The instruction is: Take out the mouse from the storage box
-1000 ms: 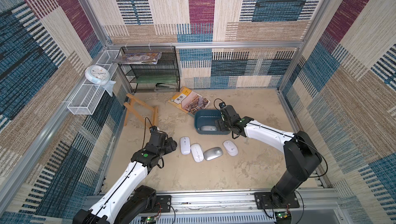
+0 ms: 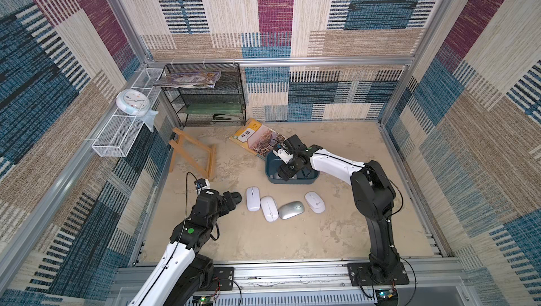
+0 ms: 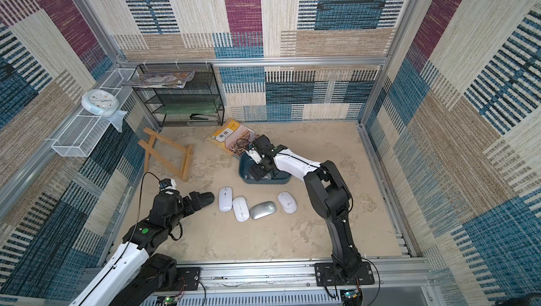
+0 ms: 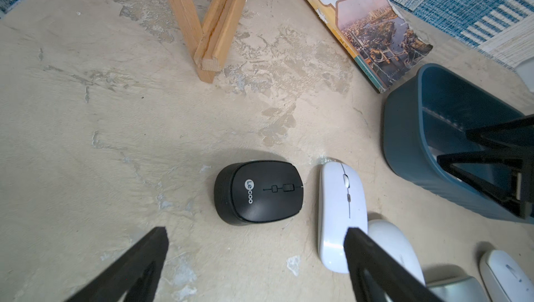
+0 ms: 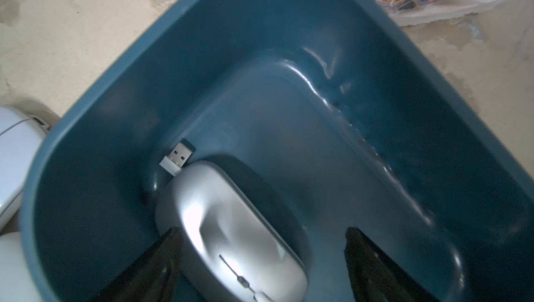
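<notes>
A dark teal storage box holds a silver mouse and a small USB receiver. My right gripper is inside the box over that mouse, fingers apart on either side, not closed on it. My left gripper stands open over the table near a black Lecoo mouse, nothing between its fingers. Outside the box lie white mice and another silver mouse in a row in front of it.
An English textbook lies behind the box. A wooden stand is at the left, a black wire rack at the back. The table's right side is mostly clear.
My right arm has moved left, bringing its gripper over and into the box. The left arm has shifted slightly back toward the front left.
</notes>
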